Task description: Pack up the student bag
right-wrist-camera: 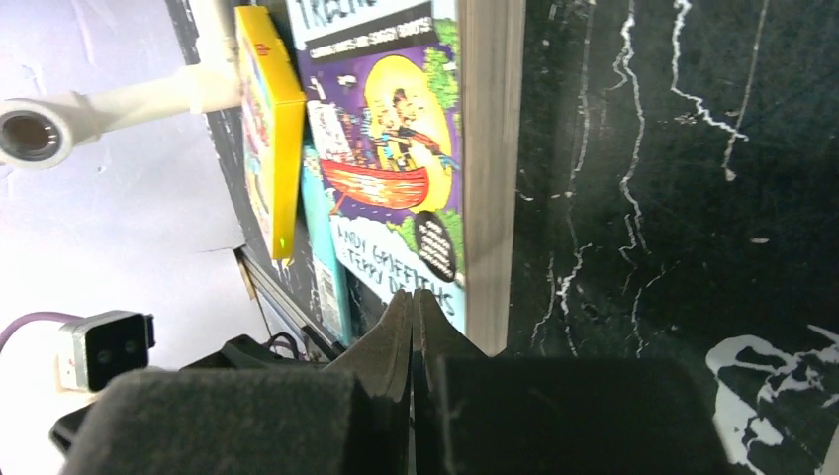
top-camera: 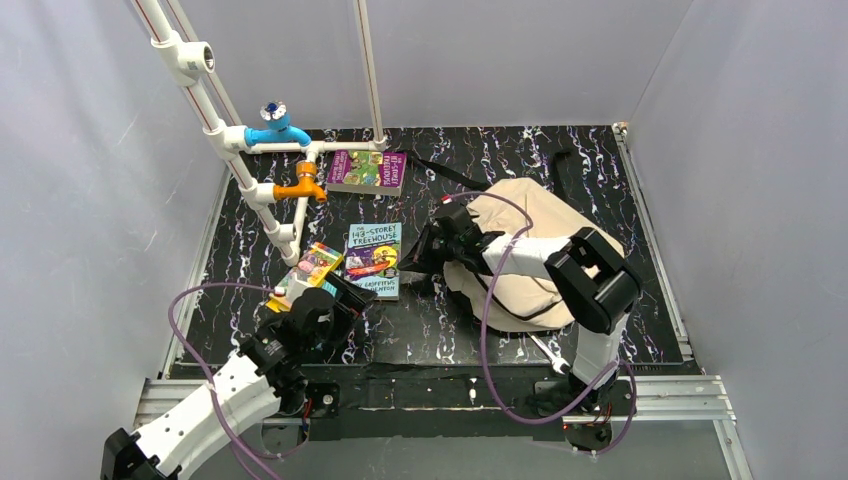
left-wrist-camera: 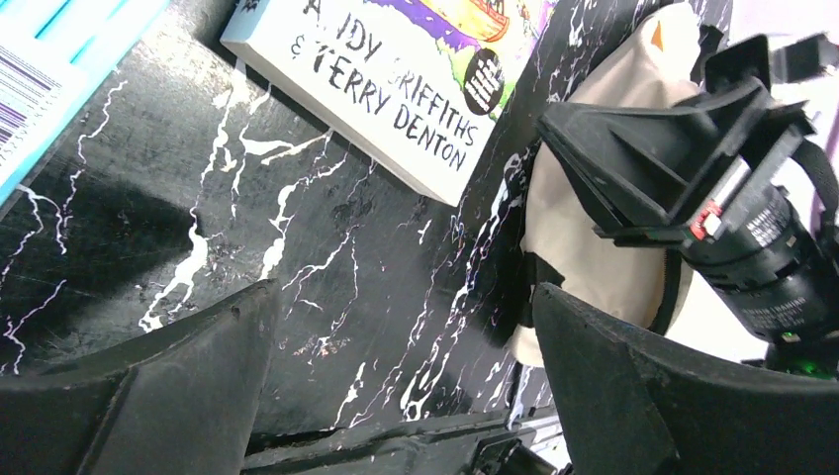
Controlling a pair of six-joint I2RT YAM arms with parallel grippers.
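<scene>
The 143-Storey Treehouse book [top-camera: 373, 245] lies face up on the black marbled table. Left of it, a yellow-edged box [top-camera: 318, 262] rests at a slant, with a light-blue pack [right-wrist-camera: 328, 257] beside it in the right wrist view. A purple book [top-camera: 366, 172] lies at the back by the pipes. The cream bag [top-camera: 530, 285] slumps on the right, under my right arm. By the middle book's front left corner, my left gripper [top-camera: 364, 290] is open; only bare table shows between its fingers. My right gripper is shut with nothing between its tips, near that book's right edge.
White pipes with a blue tap [top-camera: 278, 132] and an orange tap [top-camera: 303, 186] stand along the left and back. A black strap [top-camera: 450, 174] trails from the bag across the table. Bare table lies between the middle book and the bag.
</scene>
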